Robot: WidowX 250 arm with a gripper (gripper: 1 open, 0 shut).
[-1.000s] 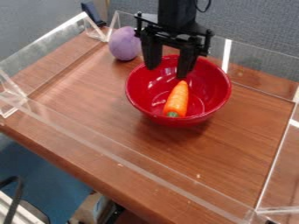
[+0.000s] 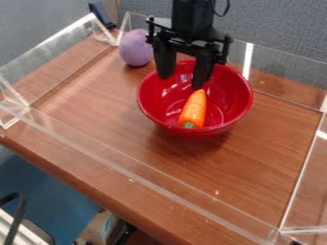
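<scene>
My black gripper [image 2: 185, 63] hangs over the back part of a red bowl [image 2: 156, 107], its fingers spread apart with nothing visible between them. Inside the bowl an orange carrot [image 2: 194, 107] with a green end lies lengthwise, below and apart from the fingers. A purple round object [image 2: 136, 48], like an eggplant or onion, rests on the wooden table left of the gripper, behind the bowl.
Clear plastic walls [image 2: 15, 100] border the wooden table [image 2: 128, 172]. The table's front and left areas are bare. Beyond the near left edge is a blue floor with some dark items.
My gripper has shifted very slightly; otherwise the bowl, carrot and purple object look the same.
</scene>
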